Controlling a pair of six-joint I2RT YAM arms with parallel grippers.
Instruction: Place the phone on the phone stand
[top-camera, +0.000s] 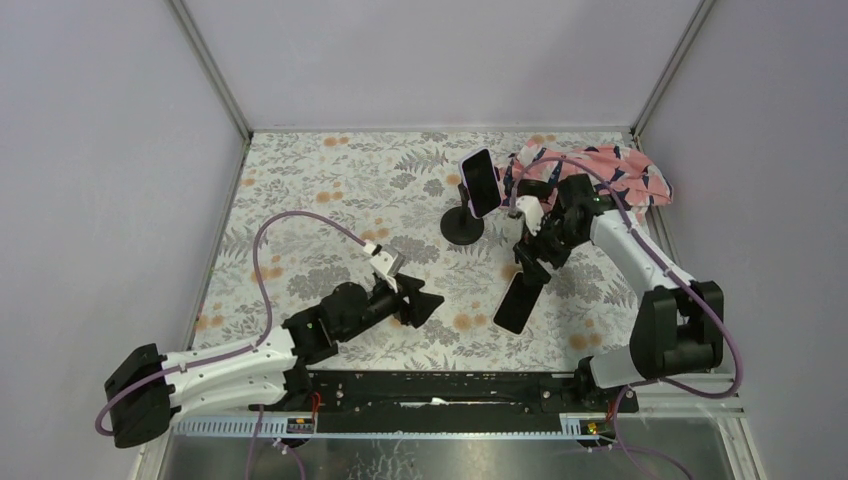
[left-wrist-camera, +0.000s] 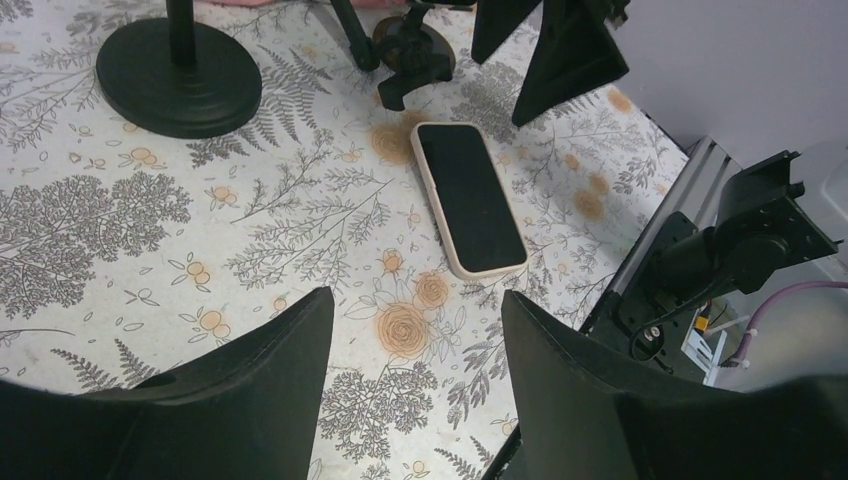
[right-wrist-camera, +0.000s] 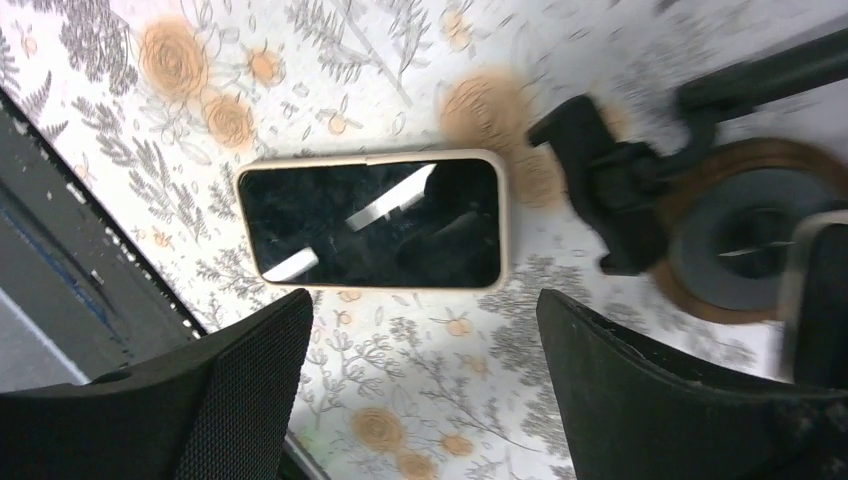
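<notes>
The phone (top-camera: 517, 302) lies screen-up on the floral table at front right, pale-rimmed in the left wrist view (left-wrist-camera: 470, 200) and right wrist view (right-wrist-camera: 372, 220). My right gripper (top-camera: 530, 256) hangs just over its far end, open with nothing between its fingers. A stand (top-camera: 462, 228) holding another phone (top-camera: 480, 182) stands behind, left of it. A second black stand (top-camera: 532, 187) is partly hidden by my right arm. My left gripper (top-camera: 420, 310) is over the table left of the phone, part open and empty in its wrist view (left-wrist-camera: 415, 330).
A pink patterned cloth (top-camera: 635, 180) lies at the back right. The left and back-left of the table are clear. The front edge of the table borders a dark rail (top-camera: 450, 385).
</notes>
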